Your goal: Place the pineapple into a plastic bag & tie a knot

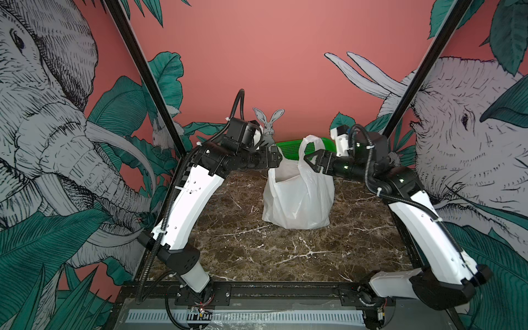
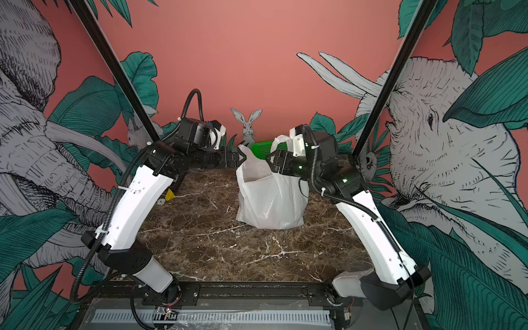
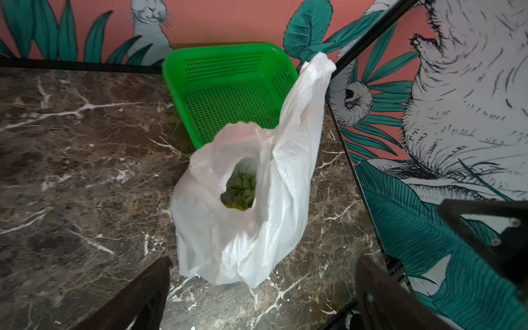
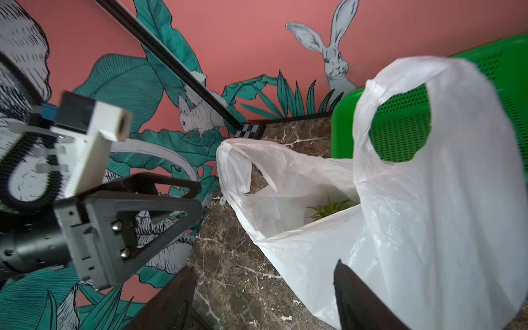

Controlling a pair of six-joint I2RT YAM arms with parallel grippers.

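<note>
The white plastic bag point(image 1: 301, 200) stands upright on the marble table. The pineapple's green leaves point(image 3: 240, 189) show through an opening of the bag in the left wrist view; its body is hidden inside. My left gripper point(image 1: 279, 156) is open beside the bag's left top edge, nothing seen between its fingers. My right gripper point(image 1: 313, 160) overlaps the bag's right handle point(image 4: 404, 82) in the top views. Its blurred fingers point(image 4: 357, 299) stand apart in the right wrist view, with that handle rising upright to their right. No knot shows; the handles are separate.
A green perforated basket point(image 3: 231, 88) stands behind the bag against the back wall. A small yellow item point(image 2: 170, 194) lies at the table's left. The marble in front of the bag point(image 1: 286, 255) is clear.
</note>
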